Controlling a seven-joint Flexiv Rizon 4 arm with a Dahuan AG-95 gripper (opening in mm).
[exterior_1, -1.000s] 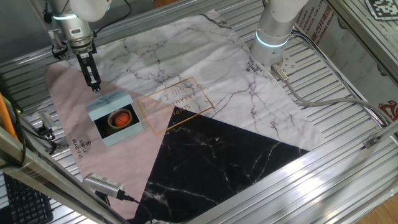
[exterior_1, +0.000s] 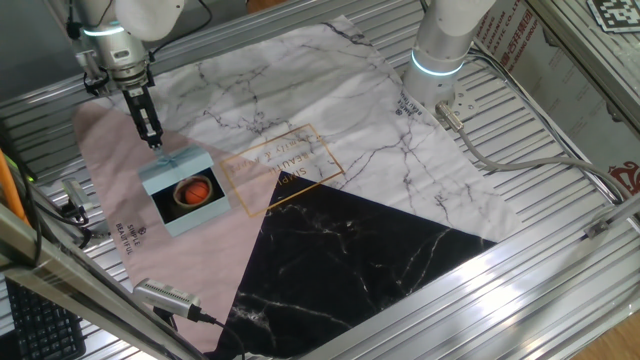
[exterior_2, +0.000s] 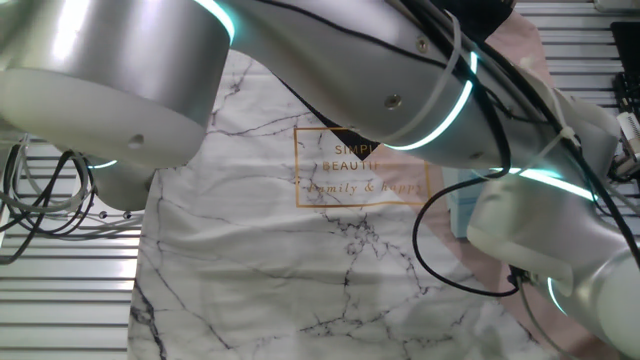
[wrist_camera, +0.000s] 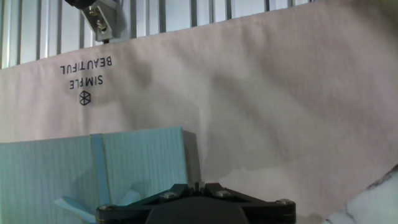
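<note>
A light-blue box (exterior_1: 186, 222) stands on the pink part of the cloth, its inside showing. Within it sits an orange ball (exterior_1: 196, 191) inside a pale round rim. The box's lid (exterior_1: 178, 168), with a ribbon bow, is tilted up along the side by the arm. In the wrist view the lid (wrist_camera: 143, 155) fills the lower left, its ribbon (wrist_camera: 99, 168) running down it. My gripper (exterior_1: 155, 147) points down just behind the lid. Seen from the wrist, the gripper is shut, its tips by the lid's right end, with nothing visible between them.
The marble-print cloth (exterior_1: 370, 110) is clear to the right of the box. My arm's base (exterior_1: 435, 75) with a cable stands at the back right. A grey device (exterior_1: 167, 298) is at the front left. The arm (exterior_2: 420, 90) hides most of the box in the second exterior view.
</note>
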